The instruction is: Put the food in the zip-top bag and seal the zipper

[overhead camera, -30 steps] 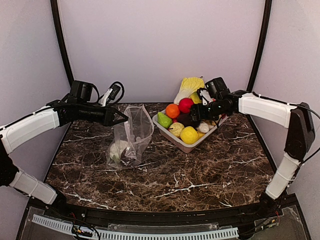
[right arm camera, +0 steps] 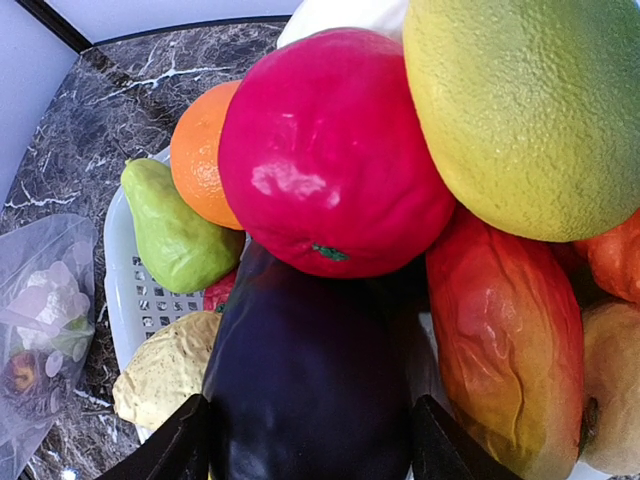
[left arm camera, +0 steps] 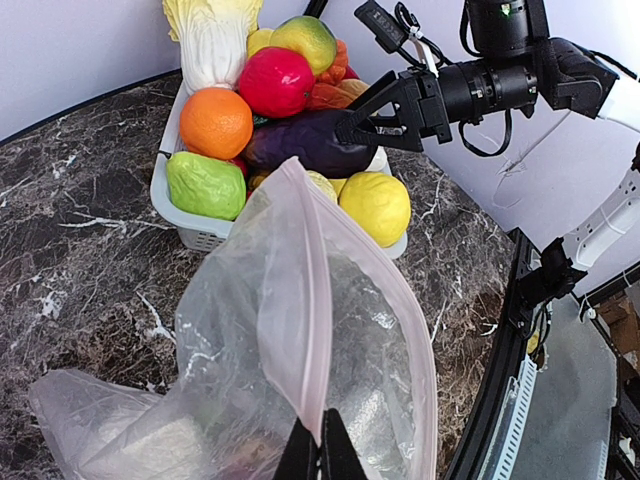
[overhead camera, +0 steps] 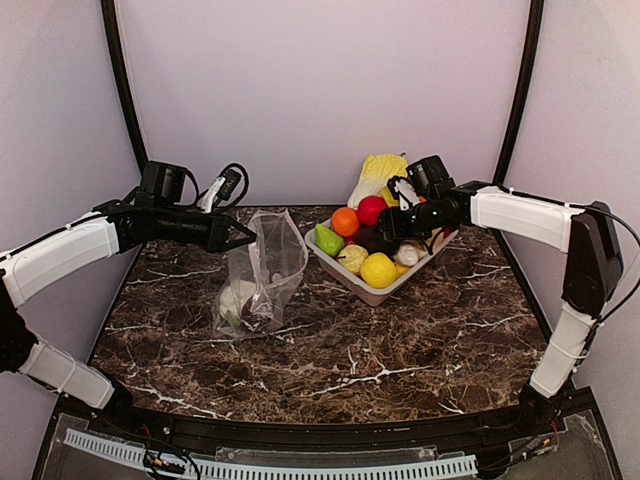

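Observation:
On the left of the table in the top view stands a clear zip top bag [overhead camera: 283,255], its mouth spread and something whitish-green [overhead camera: 236,300] in the bottom. My left gripper is shut on the bag's edge. The dark purple eggplant [right arm camera: 300,360] lies in the food basket [overhead camera: 345,277]. Over it, my right gripper is part open, one finger [right arm camera: 180,445] on either side of the eggplant. Both fingertips look close against its skin; whether they press on it I cannot tell.
Crowding the eggplant are a red tomato-like piece [right arm camera: 330,150], a yellow-green fruit [right arm camera: 530,110], an orange [right arm camera: 205,150], a green pear [right arm camera: 165,230] and a wrinkled red-orange piece [right arm camera: 505,340]. A cabbage [overhead camera: 378,178] leans at the back. The table's front is clear.
Over the last second my right gripper has shifted slightly left and down onto the eggplant. Between about a second ago and now the top view barely differs. The left arm and bag stay still.

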